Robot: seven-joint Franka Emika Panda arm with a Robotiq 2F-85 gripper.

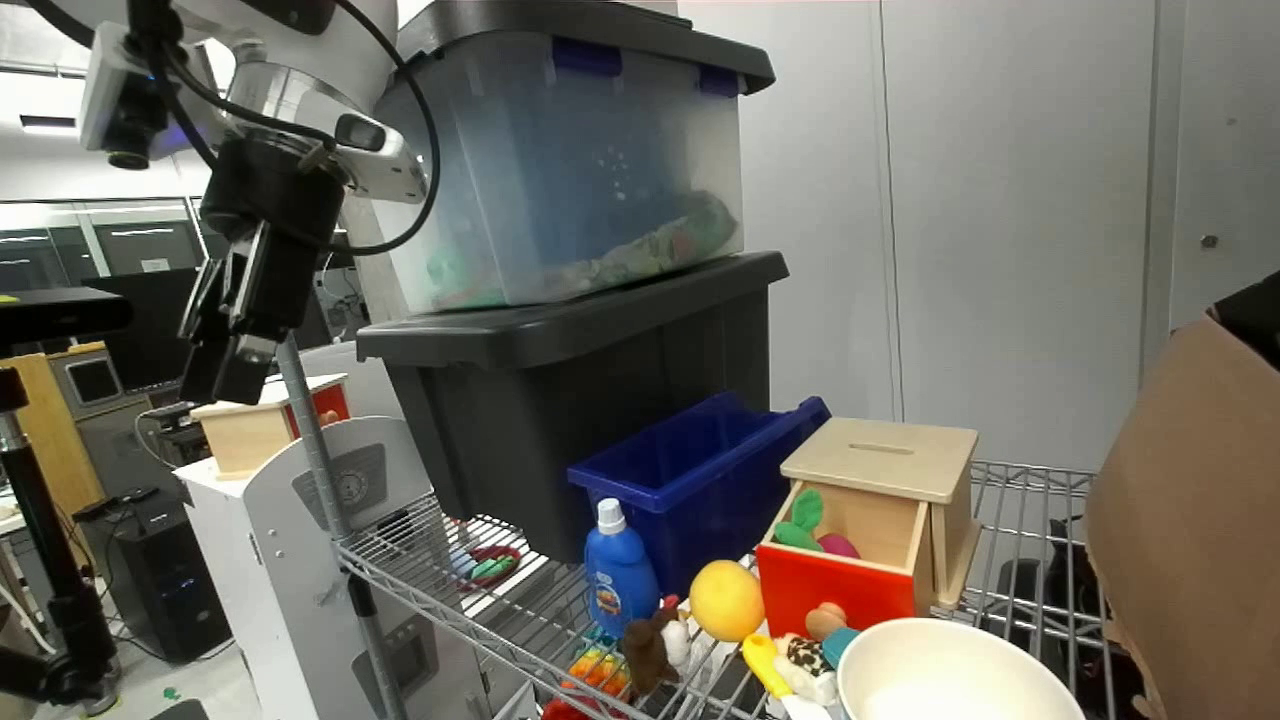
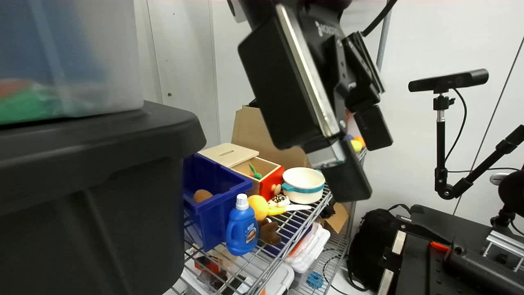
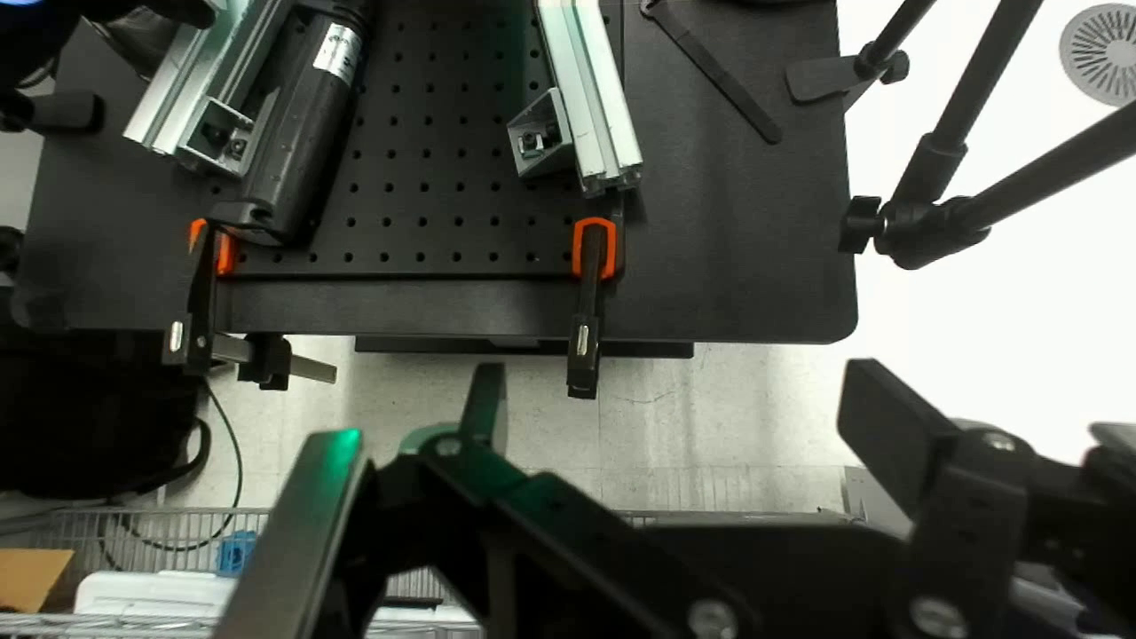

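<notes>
High above the floor, in front of the wire shelf, hangs my gripper. Its two fingers stand wide apart in the wrist view, with bare floor visible between them; it is open and empty. In exterior view 1 it is at the upper left, well away from the shelf's contents. On the shelf are a wooden box (image 1: 888, 439) with its red-fronted drawer (image 1: 836, 594) pulled out, a blue bin (image 1: 710, 462), a blue detergent bottle (image 1: 619, 580), a yellow-orange ball (image 1: 727, 600) and a white pot (image 1: 960, 672). A green and purple toy (image 1: 801, 523) lies in the drawer.
Dark and clear storage tubs (image 1: 564, 414) are stacked beside the blue bin. A cardboard piece (image 1: 1200, 516) stands at the right. Below the wrist camera is a black table (image 3: 735, 245) with orange clamps (image 3: 594, 250); tripod arms (image 3: 948, 160) stand beside it.
</notes>
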